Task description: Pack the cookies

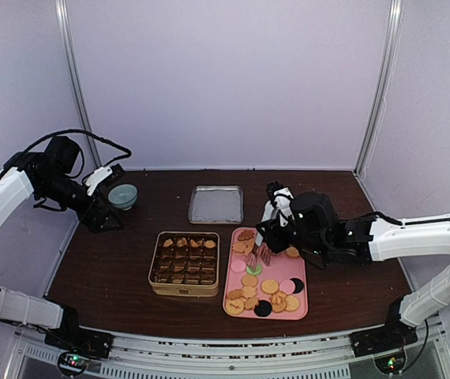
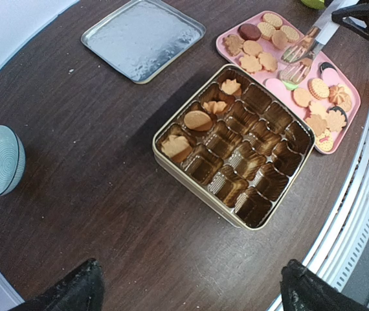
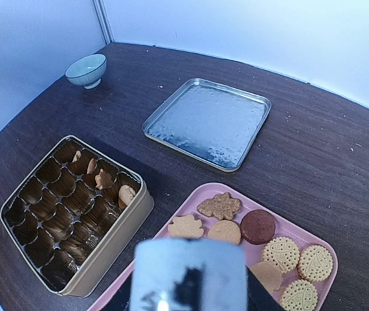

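A pink tray [image 1: 234, 300] holds assorted cookies, in brown, beige, pink, green and black. Left of it a gold tin [image 1: 184, 289] with a compartment insert has a few cookies in one row, the other compartments empty. My right gripper [image 1: 258, 257] is low over the tray's upper middle, holding metal tongs with pale handles, their slotted ends spread apart among the cookies. In the right wrist view the handle of the held tongs hides what lies below it. My left gripper hangs open at the far left, away from the tin, with nothing between its fingers.
An empty metal tray [image 1: 215, 205] stands behind the tin. A pale blue bowl [image 1: 122, 195] sits at the back left beside the left arm. The wood table is clear at the back right and front left.
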